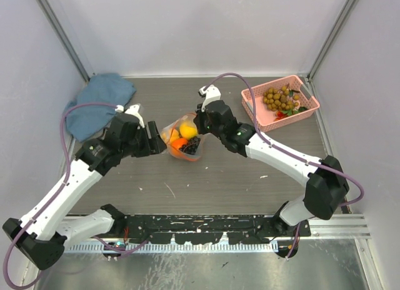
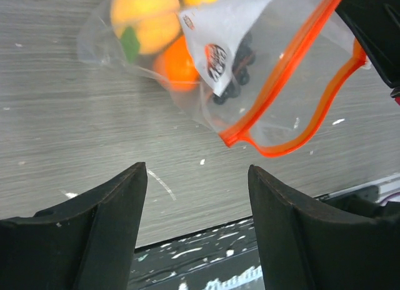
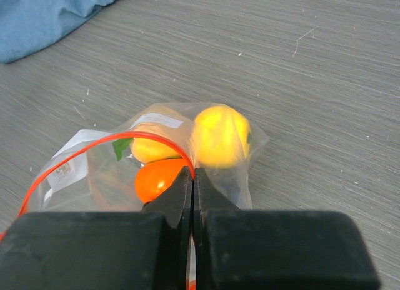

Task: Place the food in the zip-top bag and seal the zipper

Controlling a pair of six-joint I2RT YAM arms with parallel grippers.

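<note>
A clear zip bag (image 1: 185, 151) with an orange zipper edge (image 2: 275, 84) stands mid-table, its mouth open. Inside lie a yellow fruit (image 3: 220, 136), an orange fruit (image 3: 156, 179), a paler orange-yellow one (image 2: 147, 21) and dark grapes (image 1: 190, 145). My right gripper is shut on the bag's rim, gripping the orange zipper edge. To the left of the bag, my left gripper (image 1: 157, 140) is open. In the left wrist view nothing lies between its fingers, and the zipper's near corner is just beyond them.
A pink basket (image 1: 252, 115) with longans (image 1: 279, 97) and other small items stands at the back right. A blue cloth (image 1: 100, 105) lies at the back left. The table's front middle (image 1: 194, 193) is clear.
</note>
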